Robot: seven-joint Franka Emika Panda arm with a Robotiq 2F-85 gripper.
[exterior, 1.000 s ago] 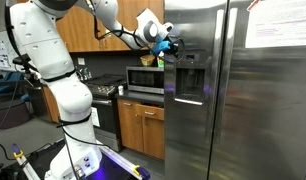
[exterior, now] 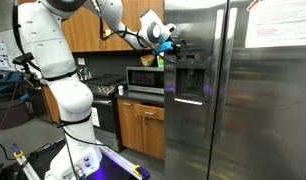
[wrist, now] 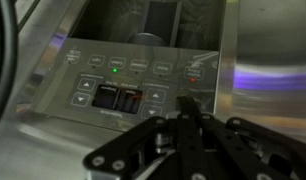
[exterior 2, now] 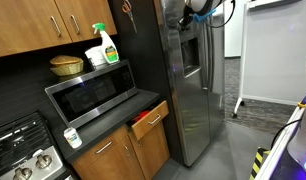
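The steel fridge (exterior: 192,125) stands in front of the arm with its doors closed. High on the fridge door, my gripper (exterior: 180,47) is at the dispenser (exterior: 189,82)'s upper end. In the wrist view, the dispenser's control panel (wrist: 133,84) fills the middle, with buttons, a small display (wrist: 118,98) and a lit green light (wrist: 114,70). My dark fingers (wrist: 188,115) overlap the panel's lower right part, shut, with nothing visible between them. Whether they touch the panel I cannot tell.
Left of the fridge are a microwave (exterior 2: 96,97), a green spray bottle (exterior 2: 108,45) and a basket (exterior 2: 66,66) on top of it, and a white cup (exterior 2: 72,137) on the counter. A drawer (exterior 2: 149,121) sticks out slightly. The floor before the fridge is clear.
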